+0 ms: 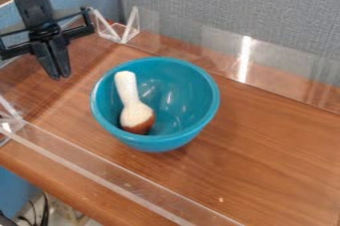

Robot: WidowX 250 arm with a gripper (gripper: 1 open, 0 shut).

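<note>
A teal bowl stands on the wooden table, holding a brush-like object with a white handle and a tan lower end, leaning inside it. My black gripper is at the upper left, above the table and apart from the bowl on its left. It looks shut, with nothing visible between its fingers.
The wooden table is clear to the right of the bowl. Clear plastic edging runs along the back and front left, with white brackets at the back left. A grey textured wall stands behind.
</note>
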